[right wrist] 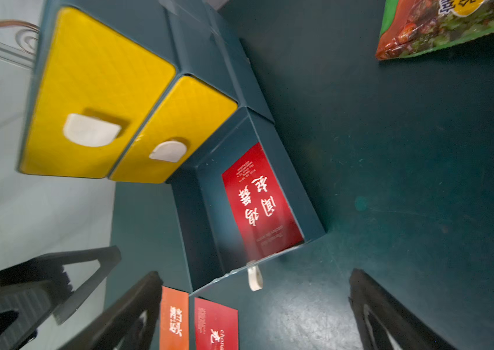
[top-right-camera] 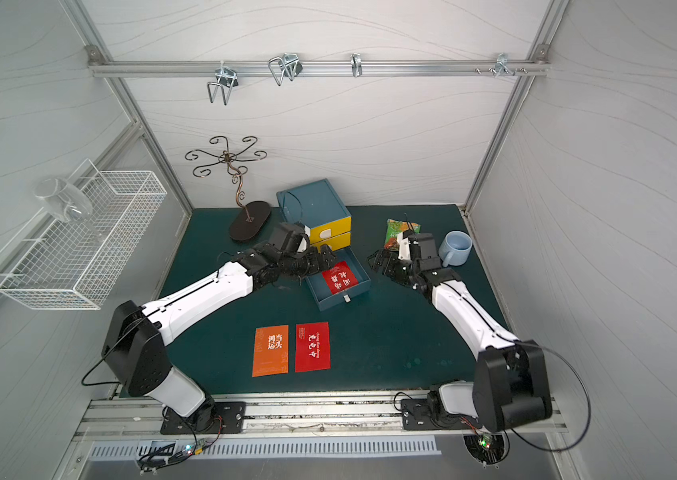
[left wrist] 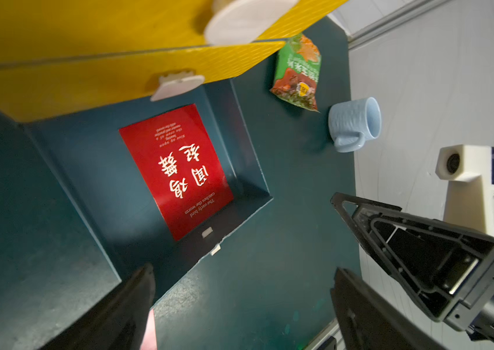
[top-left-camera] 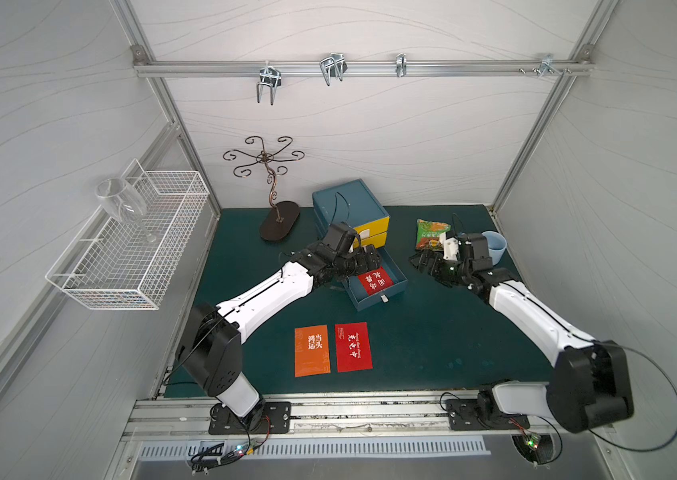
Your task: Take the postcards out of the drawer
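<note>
The bottom drawer (right wrist: 206,192) of the blue-and-yellow drawer box is pulled out, holding a red postcard (left wrist: 174,169) lying flat. My left gripper (top-left-camera: 366,260) hangs open over the drawer's back-left part, with nothing between its fingers. My right gripper (top-left-camera: 426,264) is open and empty, to the right of the drawer and raised above the table. An orange postcard (top-left-camera: 312,350) and another red postcard (top-left-camera: 353,346) lie side by side on the table in front of the drawer.
A snack bag (left wrist: 296,73) and a blue mug (left wrist: 349,119) stand at the back right. A metal stand (top-left-camera: 278,220) is at the back left, a wire basket (top-left-camera: 146,288) on the left wall. The front-right table is clear.
</note>
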